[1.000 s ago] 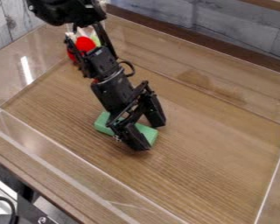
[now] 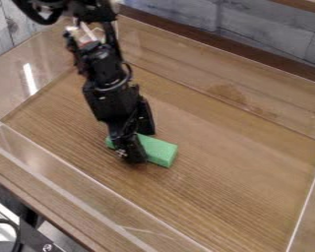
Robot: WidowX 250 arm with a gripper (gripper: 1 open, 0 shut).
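The black robot arm reaches down from the top left to the middle of the wooden table. Its gripper point(image 2: 131, 140) is low over a green block point(image 2: 157, 152), covering the block's left part. The block's right end is visible to the right of the fingers. Whether the fingers are shut on it or apart around it cannot be told.
The wooden table point(image 2: 232, 177) is bare to the right and front. A grey wall point(image 2: 252, 39) runs along the back. A black cable lies at the bottom left corner, off the tabletop.
The gripper has turned and shifted left, now more upright over the block. The green block lies at the same angle, with more of its right end showing. The red object at top left is mostly hidden now.
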